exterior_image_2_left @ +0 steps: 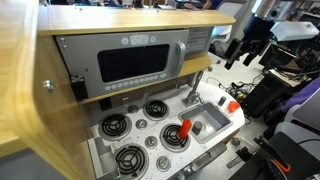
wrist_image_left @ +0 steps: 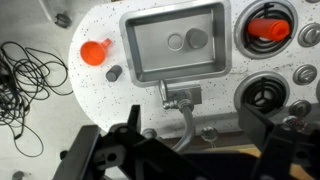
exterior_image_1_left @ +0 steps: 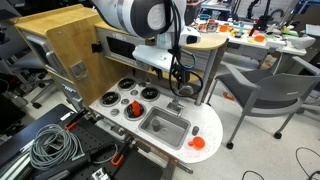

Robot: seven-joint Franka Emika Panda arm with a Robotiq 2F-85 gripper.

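In the wrist view my gripper stands open, its dark fingers wide apart with nothing between them. It hangs high above the toy kitchen counter, over the faucet side. The grey sink (wrist_image_left: 150, 70) lies below, with a metallic can (wrist_image_left: 197, 38) inside. An orange-red cup (wrist_image_left: 97, 52) rests on the white speckled counter beside the sink, near a small dark cylinder (wrist_image_left: 114, 73). On a stove burner is a red, bottle-like object (wrist_image_left: 268, 28), also visible in exterior view 2 as the red object (exterior_image_2_left: 186, 129).
The faucet (wrist_image_left: 178, 100) rises behind the sink. A microwave (exterior_image_2_left: 140, 60) and a wooden shelf (exterior_image_2_left: 150, 20) stand behind the stove. Coiled black cable (wrist_image_left: 22, 85) lies on the floor. Bare counter surrounds the cup.
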